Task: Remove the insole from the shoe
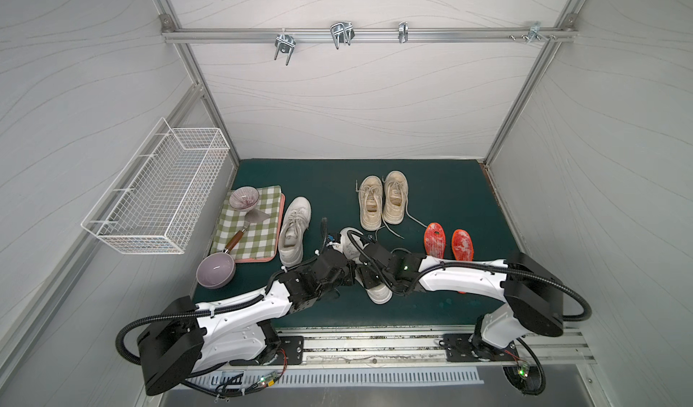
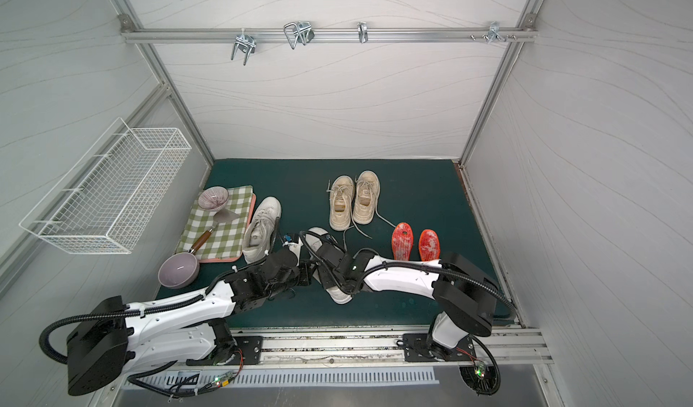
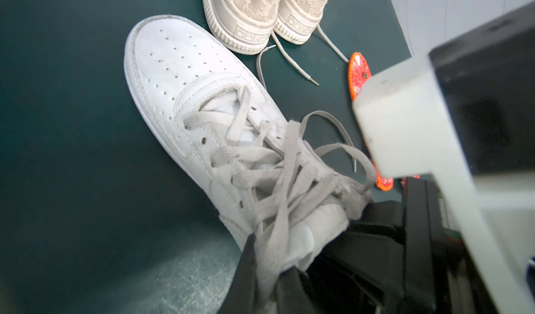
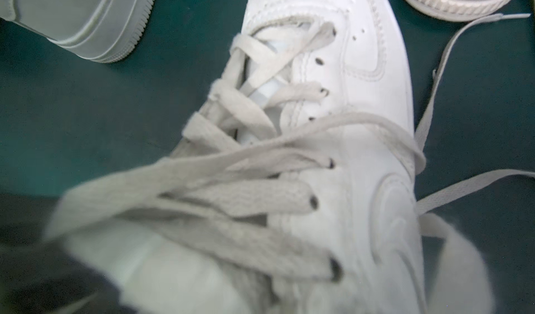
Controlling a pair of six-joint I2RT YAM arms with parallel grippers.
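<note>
A white lace-up shoe (image 3: 167,74) lies in the middle of the mat, its toe pointing away and its heel toward the front. In the left wrist view, my left gripper is shut on a grey shoelace (image 3: 281,224) beside the tongue. The right gripper (image 1: 362,275) is at the shoe's opening, crowded against the left one. Dark, blurred parts at the right wrist view's lower left lie behind the lace and tongue (image 4: 161,269), so its fingers cannot be made out. No insole shows; the shoe's inside is hidden by tongue, laces and grippers.
The other white shoe (image 1: 294,232) stands to the left, by a checked cloth (image 1: 268,215). Two beige shoes (image 1: 371,203) are behind, two red insole-shaped pieces (image 1: 435,239) to the right. A purple bowl (image 1: 216,270) sits at the mat's left edge.
</note>
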